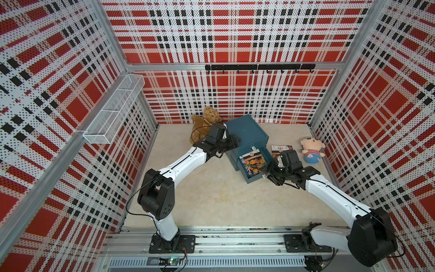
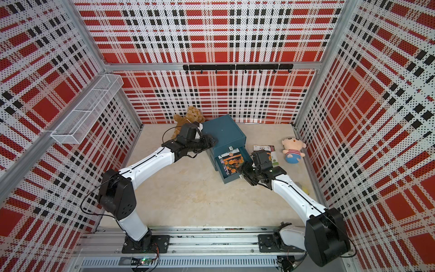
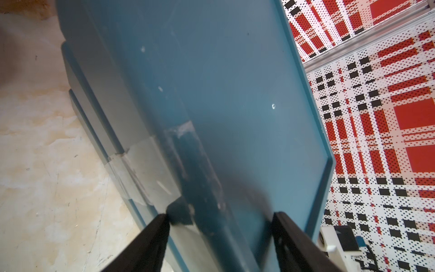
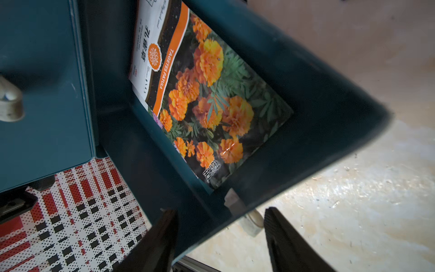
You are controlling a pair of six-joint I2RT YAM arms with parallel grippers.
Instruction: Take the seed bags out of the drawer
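Note:
The blue drawer stands pulled out of the blue cabinet. A seed bag with orange marigolds lies flat inside it; whether others lie beneath cannot be seen. Beside the cabinet, another printed bag rests on the table, partly behind my right arm. At the drawer's front end, my right gripper has its fingers apart, with the front wall and pale handle showing between them. My left gripper is open at the cabinet's upper left edge, fingers apart; contact there is unclear.
A brown teddy bear sits behind my left arm. To the far right lies a plush toy in a blue bottom. A white wire basket hangs on the left wall. The front of the table is bare.

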